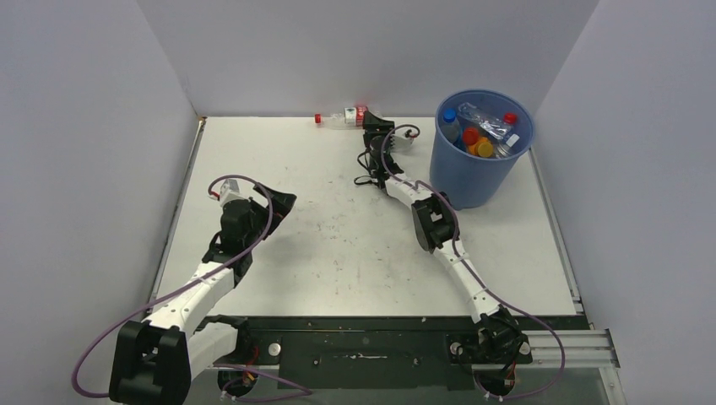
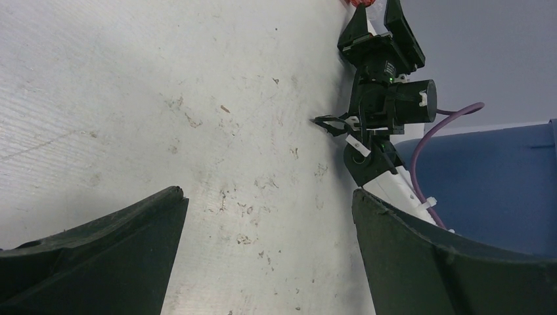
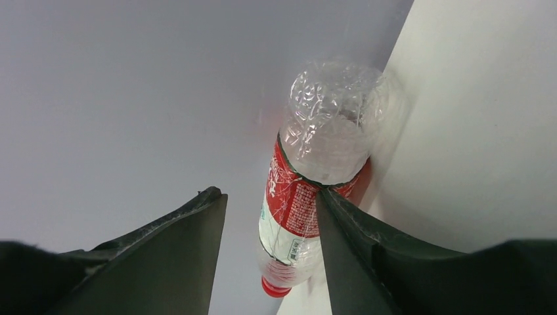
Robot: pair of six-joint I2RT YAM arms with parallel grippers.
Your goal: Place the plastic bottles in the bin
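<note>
A clear plastic bottle with a red cap and red-and-white label lies on its side along the table's back edge, by the wall. My right gripper is beside its label end. In the right wrist view the fingers stand apart, and the right finger overlaps the label of the bottle; contact cannot be told. My left gripper hovers over the left of the table, open and empty. At the back right, the blue bin holds several bottles.
Walls close off the back and both sides. The middle of the white table is clear. The right forearm passes close to the bin's left side.
</note>
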